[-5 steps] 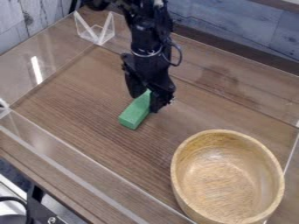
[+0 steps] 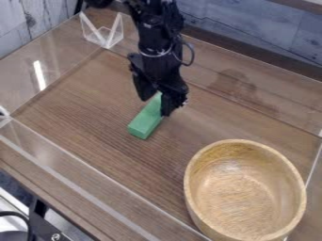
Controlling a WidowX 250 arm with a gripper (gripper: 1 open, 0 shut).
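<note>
A green rectangular block (image 2: 146, 122) lies on the wooden table (image 2: 75, 132), left of centre. My black gripper (image 2: 157, 87) hangs over the block's upper end, partly covering that end. Whether its fingers are open or shut is hard to make out in this small view.
A large beige oval bowl (image 2: 246, 202) stands at the lower right. Clear plastic pieces sit at the upper left and left edge, and a black cable lies at the lower left corner. The table's middle and right are otherwise clear.
My gripper has shifted slightly up, away from the green block, since about a second ago. The block looks about in the same place.
</note>
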